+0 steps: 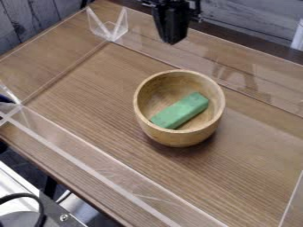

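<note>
A wooden bowl (pixel 179 135) rests on the wooden table, a little right of the middle of the camera view, with a green block (pixel 179 110) lying inside it. My gripper (pixel 173 37) is high at the top edge, above and behind the bowl and apart from it. It looks shut, with nothing visible between its fingers; most of the arm is out of view.
The wooden table (pixel 89 111) is largely bare around the bowl. Clear transparent strips or pieces lie at the upper left and along the left side. A dark cable (pixel 38 204) is at the lower left, off the table's edge.
</note>
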